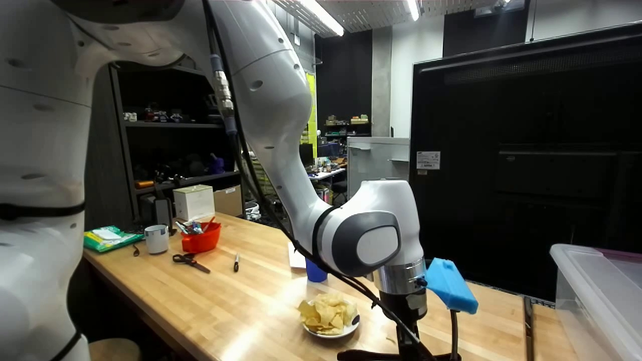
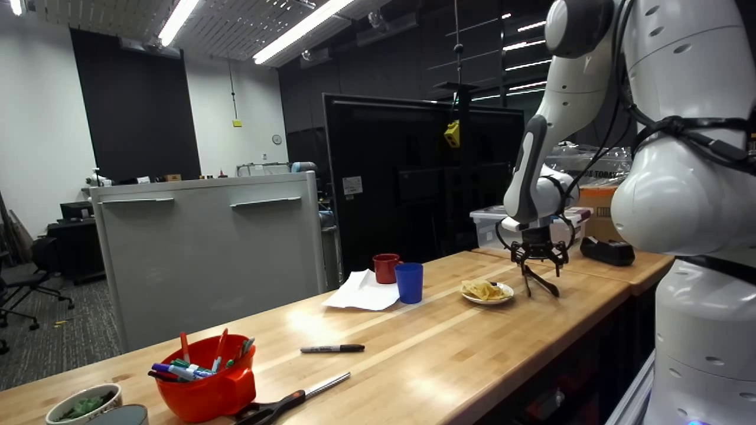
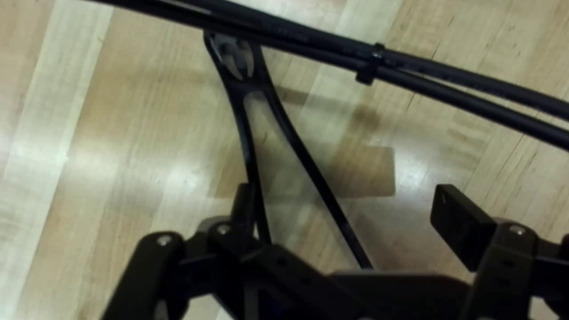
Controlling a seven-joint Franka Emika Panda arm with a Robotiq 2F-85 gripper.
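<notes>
A black V-shaped tool, like a pair of tongs, lies on the wooden table in the wrist view. Its joined end, with a ring-like opening, is at the top under the cables, and its two legs spread toward my gripper. The fingers stand open above the tool, with one leg passing close by the left finger; whether they touch is unclear. In exterior view 2 the gripper is low over the table with the dark tongs below. Exterior view 1 cuts the tongs off at its bottom edge.
A plate of chips sits close beside the gripper. Farther along are a blue cup, a red mug, a marker, scissors and a red pen container. A clear plastic bin stands at the right.
</notes>
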